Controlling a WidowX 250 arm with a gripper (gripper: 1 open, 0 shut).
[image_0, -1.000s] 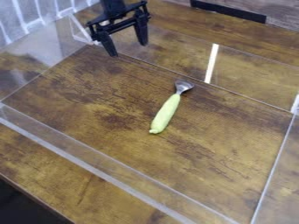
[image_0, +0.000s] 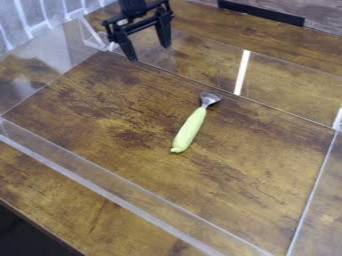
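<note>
My black gripper (image_0: 139, 44) hangs at the top left, above the back edge of the clear-walled area, with its two fingers spread open and nothing seen between them. A pale green elongated object (image_0: 189, 130), with a short metallic end (image_0: 209, 99) pointing to the back right, lies on the wooden surface (image_0: 100, 130) near the middle, apart from the gripper and in front of it to the right.
Low transparent walls (image_0: 120, 195) border the wooden area. A white strip (image_0: 242, 72) crosses the back section. A dark bar (image_0: 261, 14) lies at the top right. The wood around the green object is clear.
My gripper has shifted very slightly toward the top right. The green object has not moved.
</note>
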